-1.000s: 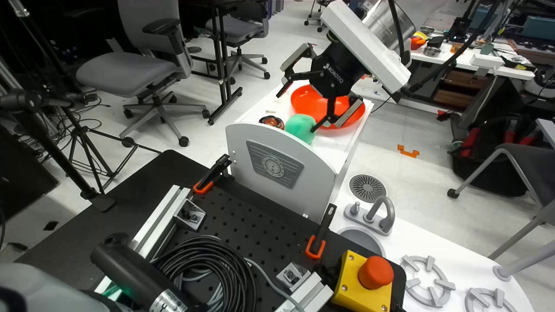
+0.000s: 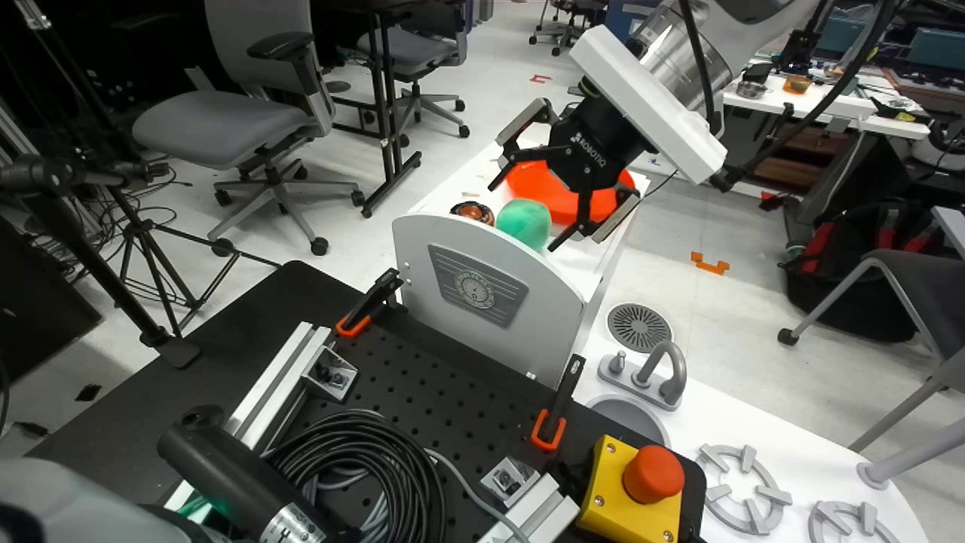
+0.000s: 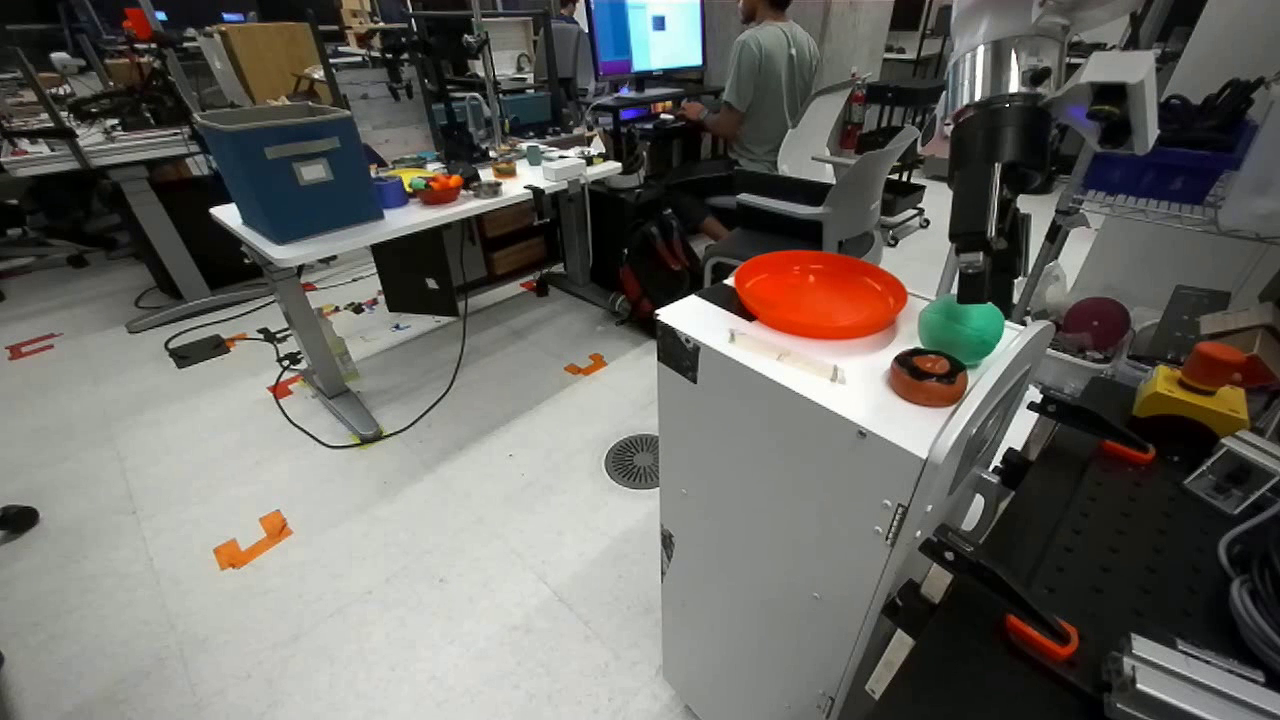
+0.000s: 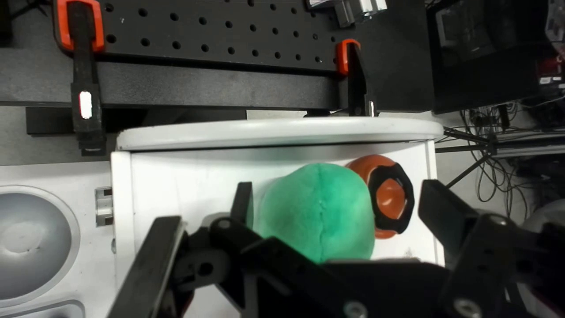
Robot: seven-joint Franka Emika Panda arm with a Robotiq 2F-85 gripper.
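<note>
A plush-looking green ball rests on the white cabinet top, close to its raised back panel. My gripper is open above the ball, one finger on either side in the wrist view, with nothing held. Touching or nearly touching the ball is a round brown-orange item with a black ring, which also falls within the span of the fingers there. An orange-red plate lies beside them on the same top. From the second exterior view, the fingers hang just over the ball.
The raised grey-white panel borders the cabinet top next to the ball. A thin pale strip lies in front of the plate. Beyond the panel are a black pegboard table with clamps and a small sink.
My gripper has come down and slightly to the right in the first exterior view, staying open. The ball, the ringed item and the plate look unmoved.
</note>
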